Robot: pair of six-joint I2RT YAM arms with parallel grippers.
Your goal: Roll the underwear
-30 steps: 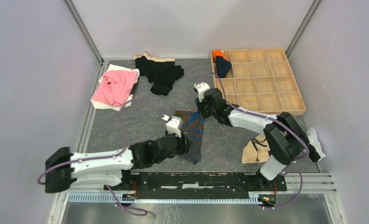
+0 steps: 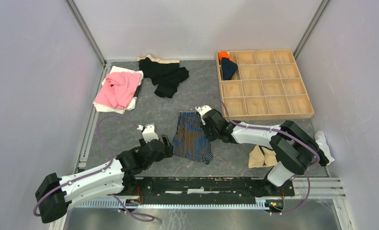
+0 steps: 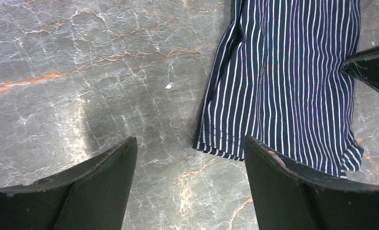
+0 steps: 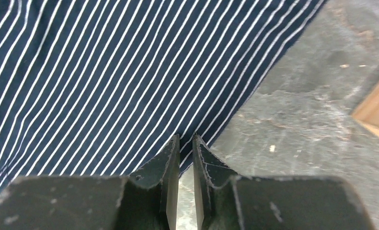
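Note:
The dark underwear with thin light stripes (image 2: 189, 136) lies spread flat on the grey floor, slightly askew. My left gripper stands wide open at its lower left corner; the right finger overlaps the cloth in the left wrist view, while bare floor shows between the fingers. Over the underwear's right edge is my right gripper, its fingers close together with a narrow gap. Striped cloth (image 4: 130, 91) shows at and behind those fingertips; whether it is pinched cannot be made out.
A wooden compartment box (image 2: 266, 117) stands at the back right, holding an orange and a navy item. Pink and white cloths (image 2: 118, 91) and black garments (image 2: 166, 76) lie at the back left. Beige cloth (image 2: 261, 157) sits beneath the right arm.
My left gripper has moved left off the cloth to its lower left side. The right gripper has come down onto its right edge. The underwear's lower end spread wider.

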